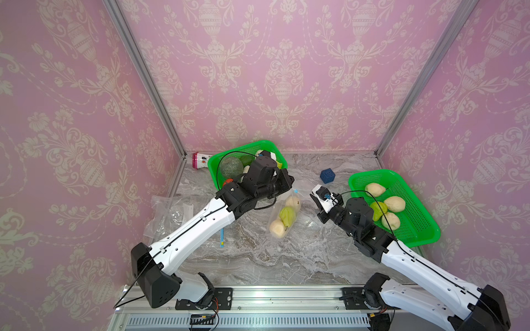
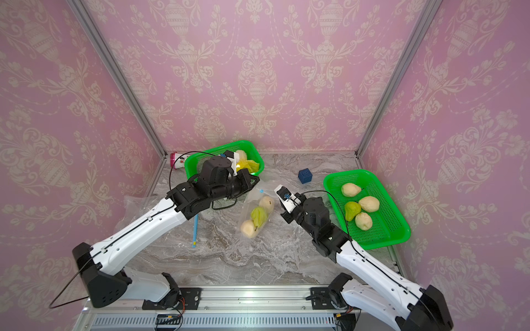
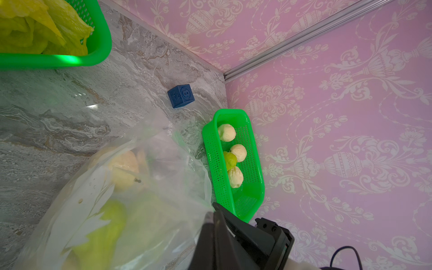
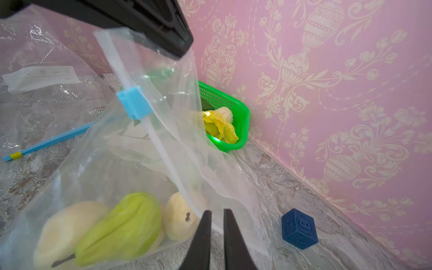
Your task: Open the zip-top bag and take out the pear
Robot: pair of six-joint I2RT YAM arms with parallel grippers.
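A clear zip top bag (image 1: 274,229) holds a green pear (image 4: 117,229) and pale round fruit (image 4: 180,215) mid-table. Its blue slider (image 4: 134,102) sits on the strip near the top. My left gripper is shut at the bag's upper part; whether film is between its fingers is unclear. My right gripper is shut, its fingertips in front of the bag's lower edge of film in its wrist view; what is between them is hard to see.
A green basket (image 2: 376,234) of pears stands at right, another (image 4: 240,121) with leafy items at back left. A blue cube (image 1: 327,175) lies at the back. Loose bags (image 1: 165,215) lie at left.
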